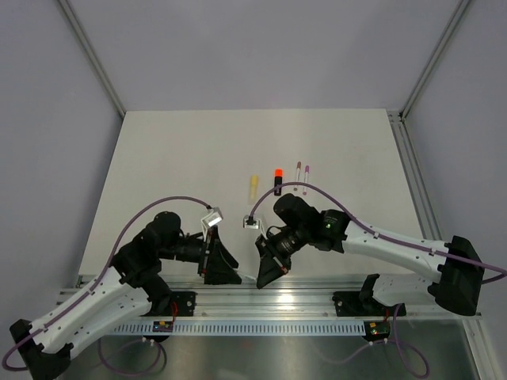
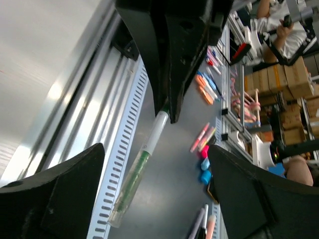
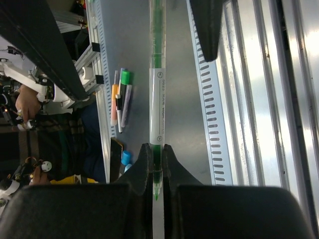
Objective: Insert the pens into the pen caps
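A slim pen [image 3: 157,104] with a white labelled barrel and green ends is gripped near its green nib by my right gripper, which is shut on it. In the left wrist view, the clear, green-filled end of the pen [image 2: 132,186] reaches between the spread fingers of my left gripper, touching neither. That gripper is part open and empty. From above, the left gripper [image 1: 226,277] and right gripper [image 1: 264,281] face each other over the table's front edge. No cap on this pen can be made out.
Beyond the grippers on the white table [image 1: 182,150] lie a yellow pen [image 1: 253,188], a dark marker with an orange-red cap [image 1: 278,182] and two slim pens. Metal rails [image 1: 269,297] run along the front. The table's left side is clear.
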